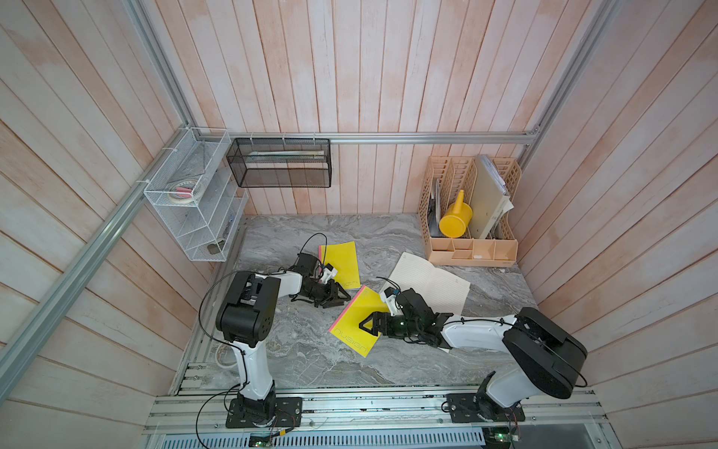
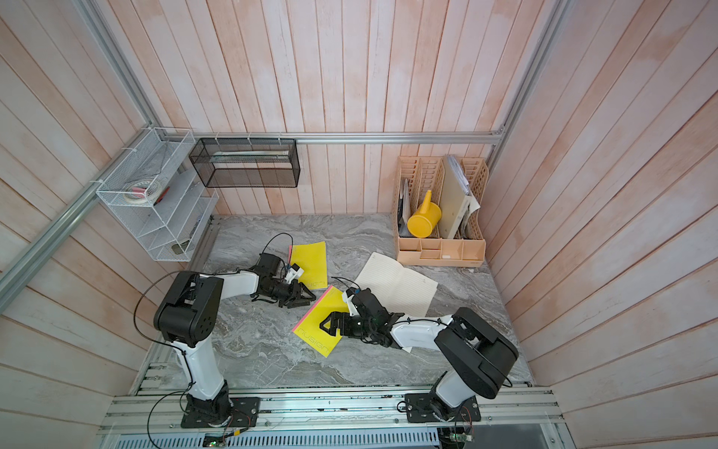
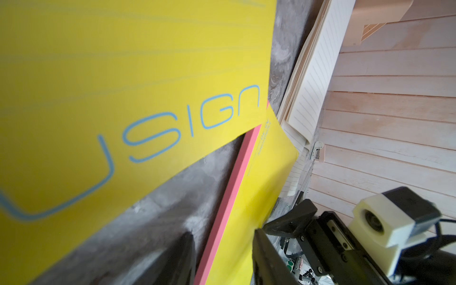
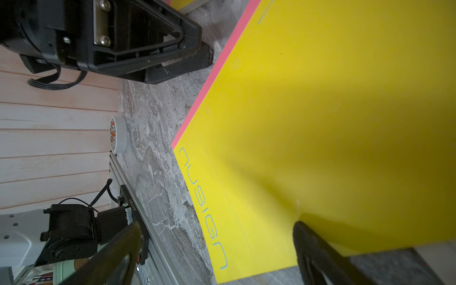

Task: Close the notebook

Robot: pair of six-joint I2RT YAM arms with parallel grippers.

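Note:
A yellow notebook (image 1: 347,333) with a pink spine lies shut in the table's middle, its cover bulging slightly in the right wrist view. Behind it is a second yellow notebook (image 1: 340,262), also shut. To the right, a notebook (image 1: 433,284) lies open with pale pages up, partly hidden by the right arm. Just left of the front notebook's spine, my left gripper is low and part open, nothing seen held between its fingers. My right gripper, wide open and empty, hangs over the front notebook's cover, one fingertip (image 4: 304,237) close to the cover's lower edge.
A tan organizer (image 1: 471,254) with a yellow watering can (image 1: 456,217) and folders stands back right. A black mesh basket (image 1: 280,176) and white wire shelves (image 1: 187,202) hang at back left. The front-left tabletop is clear but for a roll of white tape.

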